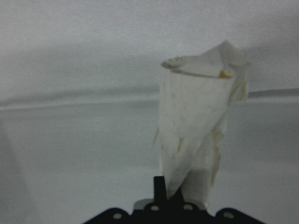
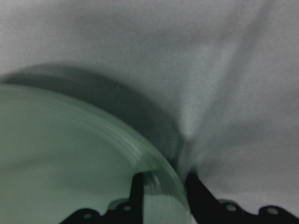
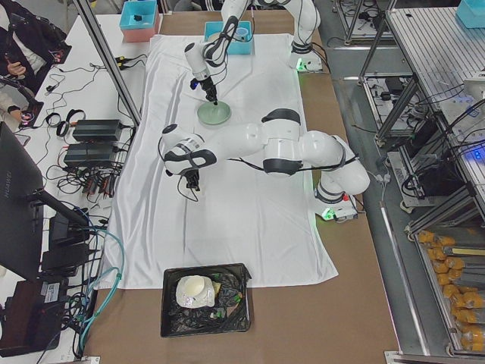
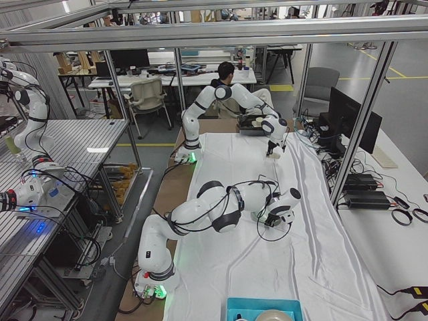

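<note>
A crumpled white paper wrapper (image 1: 191, 112), stained yellowish, hangs at my left gripper, which is shut on it over the white cloth. That gripper is over the cloth's middle (image 3: 193, 182). A pale green plate (image 3: 214, 114) lies on the cloth higher in the camera left view. My right gripper is open at its edge, with the rim of the plate (image 2: 65, 140) between its fingers; whether both touch it I cannot tell.
A black bag-lined bin (image 3: 170, 322) with items inside stands beyond the cloth on my left arm's side. A blue container (image 3: 242, 47) stands at the opposite end. Cloth between them is largely clear.
</note>
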